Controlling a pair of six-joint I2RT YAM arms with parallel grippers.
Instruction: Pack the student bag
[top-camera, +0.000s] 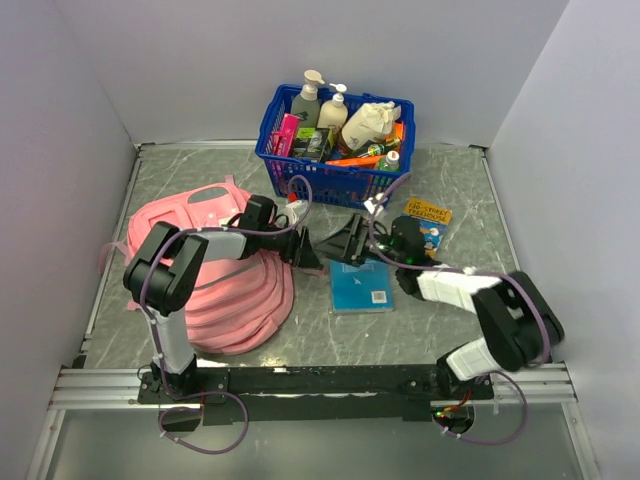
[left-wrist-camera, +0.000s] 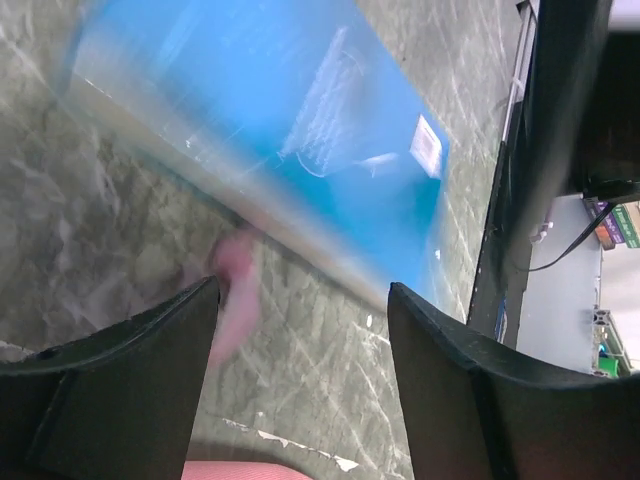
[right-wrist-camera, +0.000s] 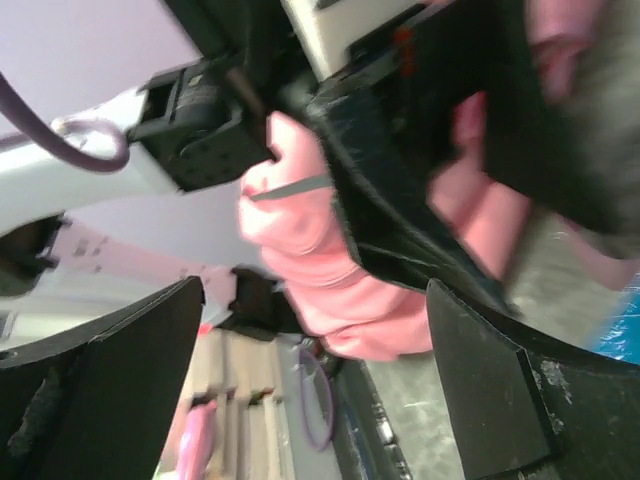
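Note:
A blue book (top-camera: 361, 285) lies flat on the floor between the two arms; in the left wrist view the same book (left-wrist-camera: 270, 90) is blurred. My left gripper (top-camera: 305, 255) is part open at the book's left, by the pink bag (top-camera: 230, 310); no held thing shows between its fingers. My right gripper (top-camera: 345, 240) stands open above the book's upper edge, near the left one. A yellow-and-blue storybook (top-camera: 428, 215) lies at the right, partly behind the right arm.
A blue basket (top-camera: 320, 175) full of bottles, packs and other items stands at the back. Grey walls close in the work area on the sides and back. Bare floor shows in front of the book.

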